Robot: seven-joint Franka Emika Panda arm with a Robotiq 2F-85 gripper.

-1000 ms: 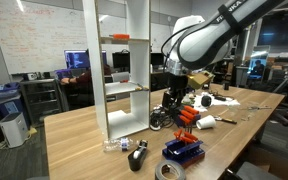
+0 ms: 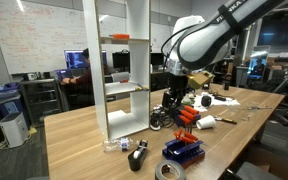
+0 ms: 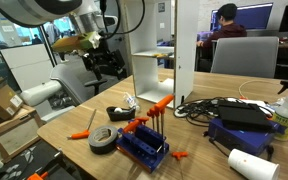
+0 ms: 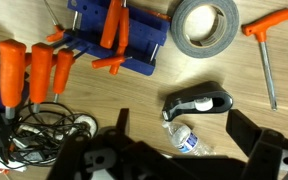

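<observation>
My gripper hangs above the table with its two fingers wide apart and nothing held between them. Below, the wrist view shows a black stapler-like object (image 4: 196,99) and a clear plastic bottle (image 4: 187,139) with a label. A roll of grey tape (image 4: 204,46) lies farther up, beside a blue rack (image 4: 141,42) with orange-handled tools. At the upper right is an orange-handled tool (image 4: 267,38) with a thin metal shaft. In exterior view 2, the gripper (image 3: 106,68) is well above the stapler-like object (image 3: 121,113).
A tall white shelf unit (image 2: 116,75) stands on the table, holding orange items. Tangled black cables (image 4: 49,140) lie near the rack. A white cylinder (image 3: 252,164), a blue box (image 3: 234,137) and a yellow-labelled bottle (image 3: 286,115) occupy another side. Bare wood (image 2: 74,140) shows before the shelf.
</observation>
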